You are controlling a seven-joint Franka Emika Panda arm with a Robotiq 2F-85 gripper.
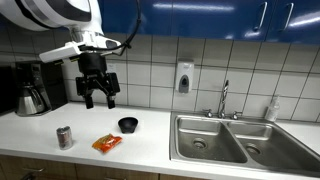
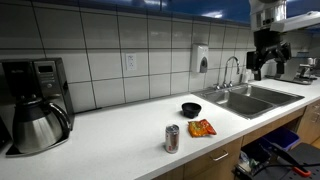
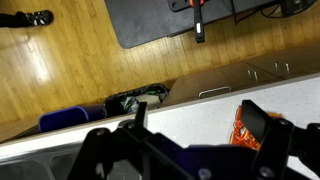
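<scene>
My gripper (image 1: 100, 103) hangs above the counter, its two dark fingers spread apart with nothing between them. In the wrist view the gripper also stands open over the counter's front edge. On the white counter lies an orange-red packet (image 1: 107, 143), below and slightly right of the fingers. That packet (image 3: 258, 128) is partly covered by a finger in the wrist view. A silver can (image 1: 65, 138) stands upright to its left. Behind the packet sits a small black bowl (image 1: 128, 125). In exterior view 2 the can (image 2: 172, 138), packet (image 2: 201, 128) and bowl (image 2: 191, 110) stand apart from one another.
A double steel sink (image 1: 200, 146) with a faucet (image 1: 222, 100) fills the right side. A coffee maker (image 2: 42, 105) with a steel carafe stands at the far left. Blue cabinets (image 1: 215, 20) hang overhead. The counter between coffee maker and can is clear.
</scene>
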